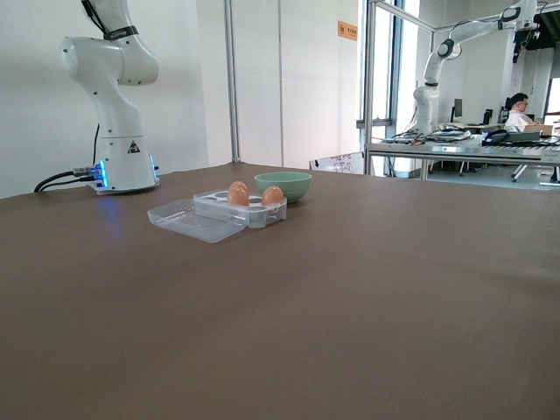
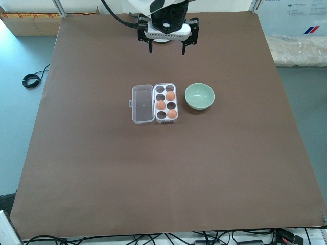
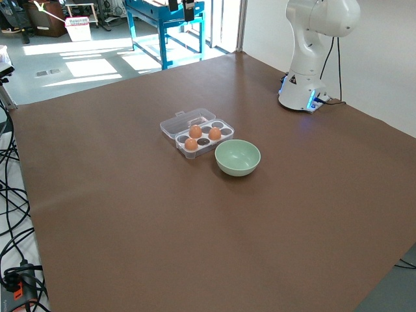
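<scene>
An open clear egg carton [image 2: 166,103] with several compartments holds three brown eggs; its lid lies flat to the left in the left view. A pale green bowl [image 2: 199,96] stands just right of it, empty. My gripper [image 2: 166,49] is high at the back edge of the table, above and behind carton and bowl, its two fingers spread apart with nothing visible between them.
The brown table [image 2: 163,168] is otherwise clear all round. Cables run along the near edge in the left view; the robot's white base [image 3: 302,91] stands at the back edge.
</scene>
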